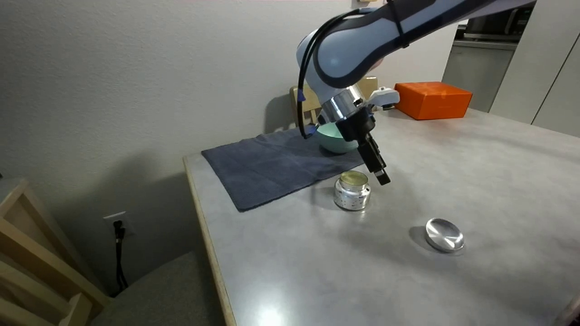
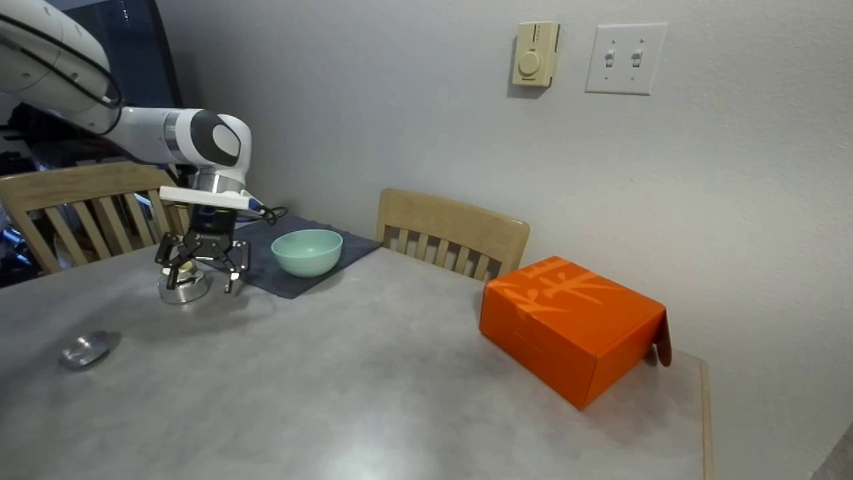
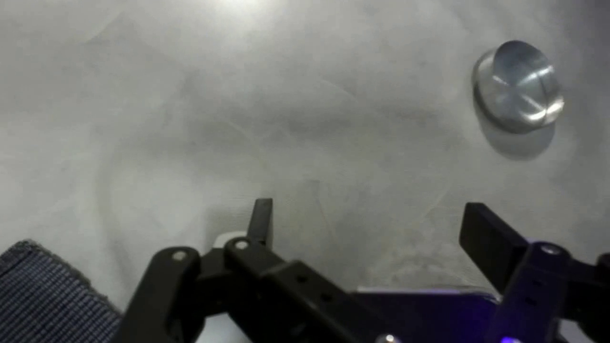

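A squat silver jar (image 1: 352,196) with a yellowish top stands upright on the table, just in front of the dark cloth. To its right lies a round, shallow metal lid (image 1: 444,235), tilted on the tabletop; the wrist view shows the same lid (image 3: 519,86) at upper right. My gripper (image 2: 201,281) hangs close to the jar, pointing down, with its fingers (image 2: 232,285) spread apart. In the wrist view the open gripper has only bare table between its fingertips. How far the fingers sit from the jar is hard to tell.
A mint-green bowl (image 2: 307,253) rests on the dark blue cloth (image 1: 261,171) by the wall. An orange box (image 2: 572,324) sits at the table's far end. Wooden chairs (image 2: 452,228) stand along the edge. The middle of the table (image 2: 384,344) is clear.
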